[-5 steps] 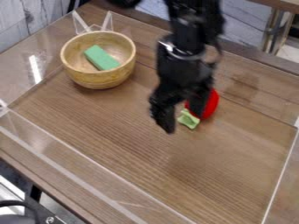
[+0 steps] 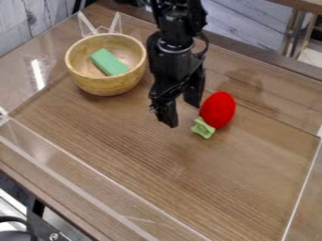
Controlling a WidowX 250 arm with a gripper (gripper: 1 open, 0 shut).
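My black gripper (image 2: 179, 102) stands open over the wooden table (image 2: 113, 179), just left of a red oval object (image 2: 217, 109). A small light green piece (image 2: 204, 128) lies at the lower left of the red object, near the gripper's right finger, with no clear sign of being held. A yellow bowl (image 2: 94, 80) at the upper left holds a green block (image 2: 108, 61).
The front and right of the table are bare. A wooden shelf edge (image 2: 292, 6) shows at the top right, and a dark cable (image 2: 13, 222) at the bottom left corner.
My arm has risen and drawn back from lower down over the table, with the gripper shifting left. The red object, green piece and bowl look unmoved.
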